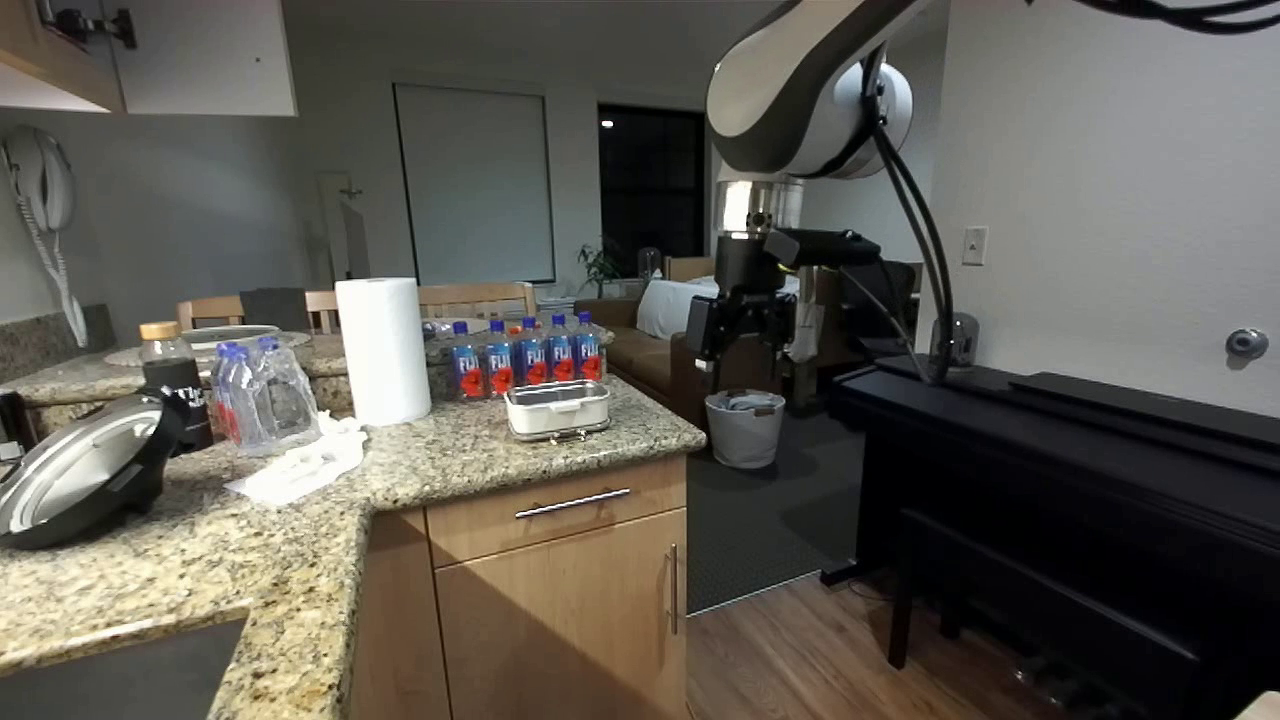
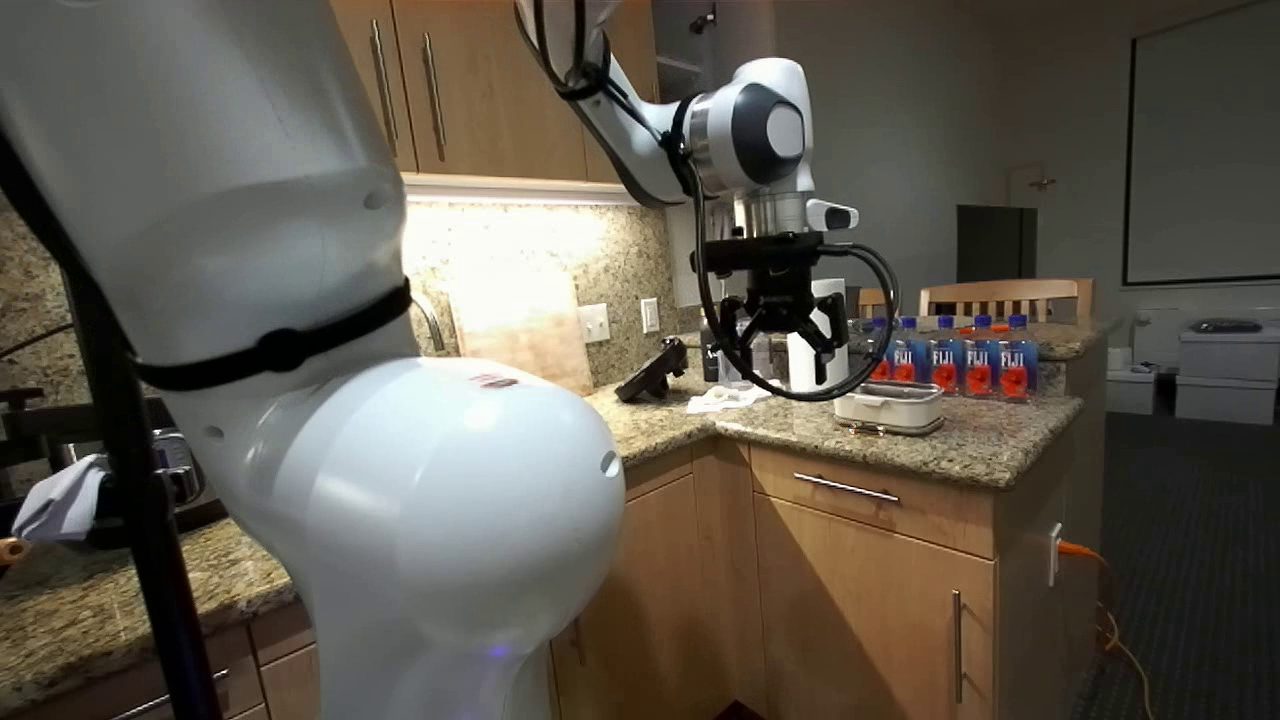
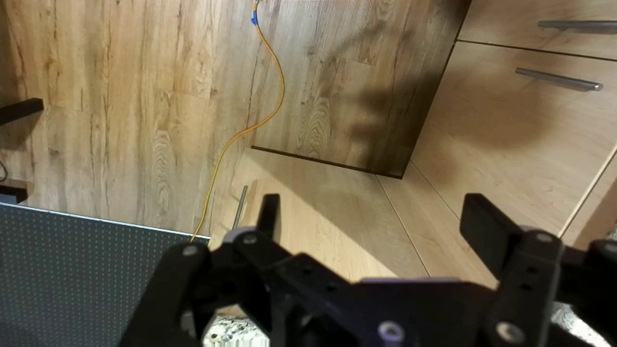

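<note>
High in the air, clear of the counter, my gripper is open with nothing between its fingers. Below it in the wrist view are the floor and the cabinet fronts. In the first exterior view the gripper (image 1: 741, 354) hangs to the right of the counter's end, fingers down. The second exterior view has the gripper (image 2: 786, 360) in front of the paper towel roll (image 2: 828, 338). A white rectangular container (image 1: 558, 409) sits on a metal rack near the counter's right end, apart from the gripper. Several Fiji water bottles (image 1: 531, 356) stand in a row behind it.
The paper towel roll (image 1: 384, 352) stands left of the container. Crumpled white paper (image 1: 306, 466), wrapped bottles (image 1: 264, 396), a tan-capped dark bottle and a tilted black-rimmed lid (image 1: 84, 474) occupy the counter's left. A black piano (image 1: 1080, 444) stands at right.
</note>
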